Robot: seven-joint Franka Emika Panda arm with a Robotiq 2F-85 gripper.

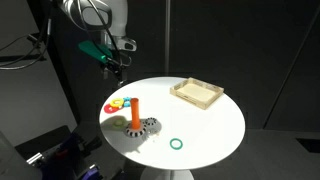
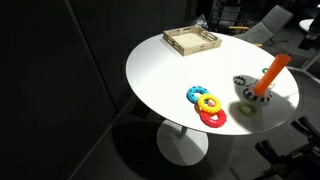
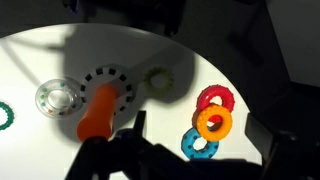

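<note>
My gripper stands open above the table, nothing between its fingers. Below that gap, in the wrist view, a red ring, a yellow-orange ring and a blue ring lie bunched near the table edge, the yellow-orange one overlapping the others. An orange post rises from a black-and-white round base, left of the gripper; no ring is visible around the post. A pale green ring lies between post and bunch. At far left is a dark green ring.
A clear, dark-edged round piece lies beside the post's base. The shallow wooden tray sits toward the far side of the white round table. Between tray and rings the tabletop is mostly bare.
</note>
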